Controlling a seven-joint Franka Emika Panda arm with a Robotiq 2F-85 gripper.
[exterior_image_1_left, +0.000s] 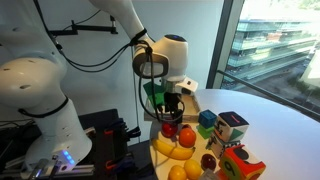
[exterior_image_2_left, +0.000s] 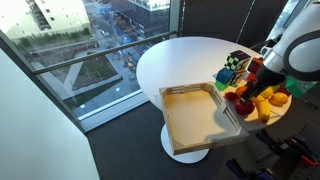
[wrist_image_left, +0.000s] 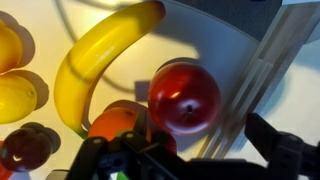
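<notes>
A round, shiny red apple fills the middle of the wrist view, in front of my gripper. The dark fingers stand apart, so the gripper is open. In exterior view 1, the gripper hangs just above the same apple, close to the tray's edge; whether they touch cannot be made out. The shallow wooden tray looks empty in exterior view 2, beside the fruit.
A banana, a red-orange fruit, oranges and a dark plum crowd the table near the apple. A checkered box, a blue block and a red box stand beyond. Bare white table lies behind the tray.
</notes>
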